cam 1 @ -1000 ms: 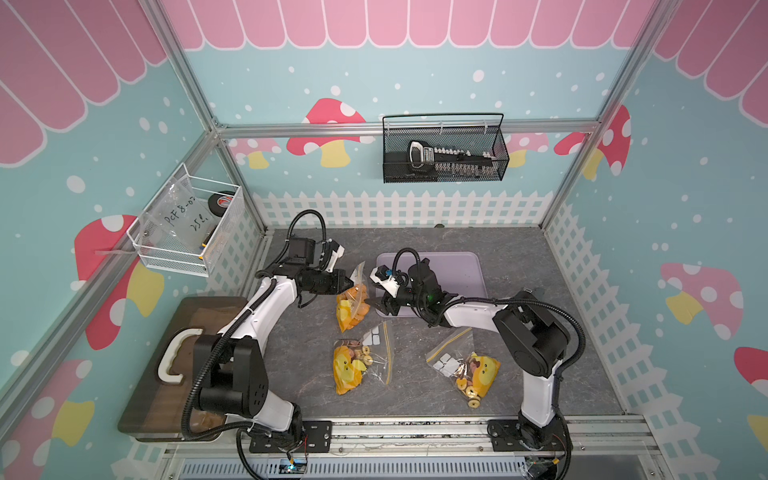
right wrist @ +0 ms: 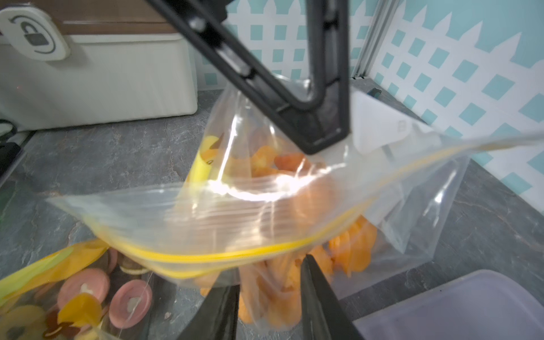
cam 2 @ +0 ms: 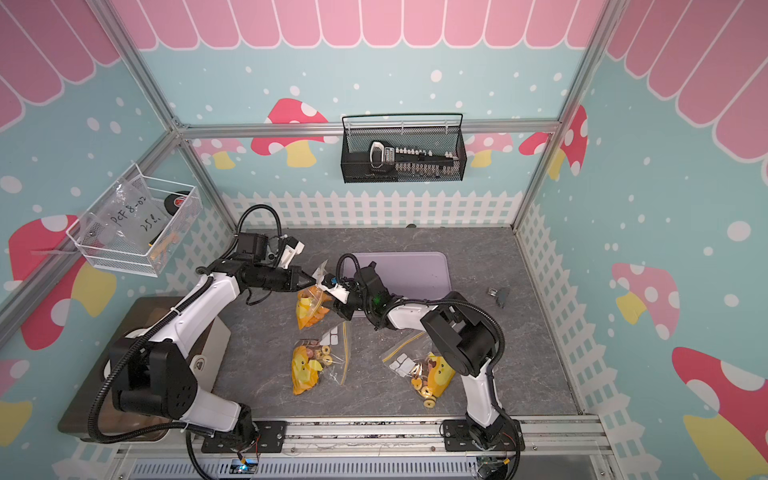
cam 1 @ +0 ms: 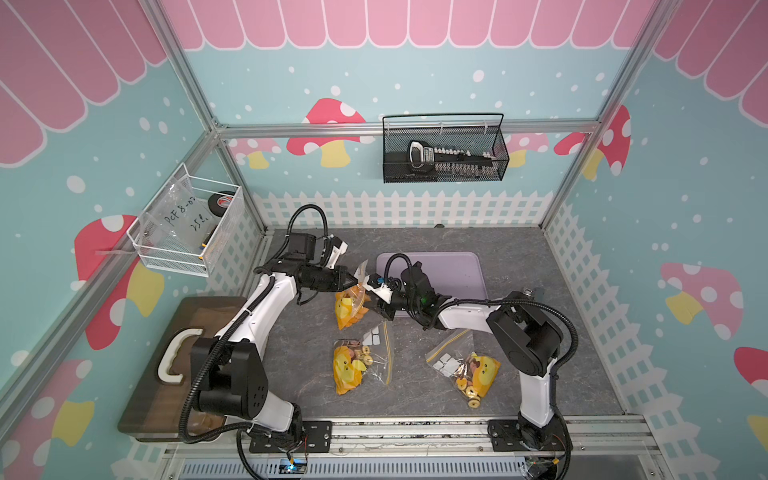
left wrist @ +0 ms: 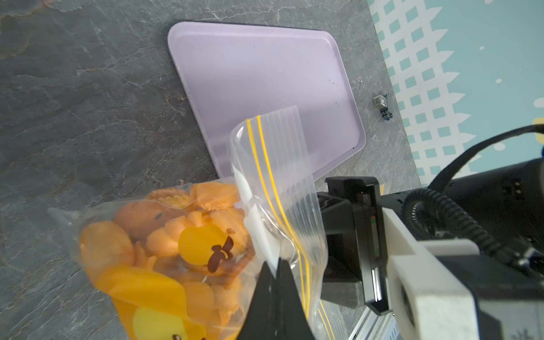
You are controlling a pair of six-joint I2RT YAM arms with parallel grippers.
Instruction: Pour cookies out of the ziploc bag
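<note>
A clear ziploc bag of orange cookies (left wrist: 187,243) with yellow zip lines hangs upright left of the lilac tray (left wrist: 255,68). My left gripper (cam 1: 354,281) is shut on the bag's film near its mouth; its dark fingertips (right wrist: 323,127) press there in the right wrist view. Facing the mouth from the right, my right gripper has its fingers apart, close to the near zip edge (right wrist: 226,257). Whether either finger touches the film I cannot tell. A white packet (left wrist: 255,218) shows inside the bag.
Two more filled bags lie on the table in front: one at left (cam 1: 352,364), one at right (cam 1: 468,372). A brown-lidded box (cam 1: 144,392) stands at the left. Small metal parts (cam 2: 497,296) lie right of the tray.
My right gripper has moved left and slightly down, to the mouth of the bag. My left gripper and the bag have shifted only slightly.
</note>
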